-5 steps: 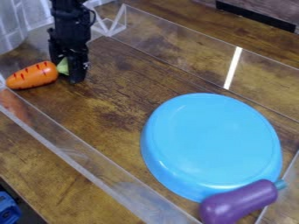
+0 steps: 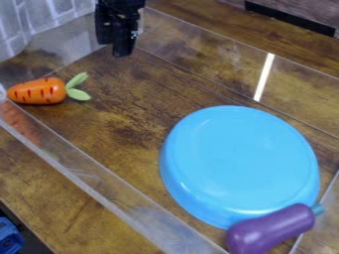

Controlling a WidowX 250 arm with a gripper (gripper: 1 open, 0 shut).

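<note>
A toy carrot [image 2: 36,91] with green leaves lies on the wooden surface at the left, near the clear wall. My dark gripper [image 2: 117,43] hangs at the top, above and behind the carrot and apart from it; I cannot tell whether it is open or shut.
A large blue disc [image 2: 239,164], like an upturned plate or lid, fills the lower right, with a purple toy eggplant [image 2: 269,228] by its lower edge. Clear walls border the area. The middle and upper right are bare wood. A blue object [image 2: 7,238] sits at the lower left.
My gripper has risen up and away from the carrot toward the top of the view. The carrot has shifted slightly, and its leaves are now uncovered.
</note>
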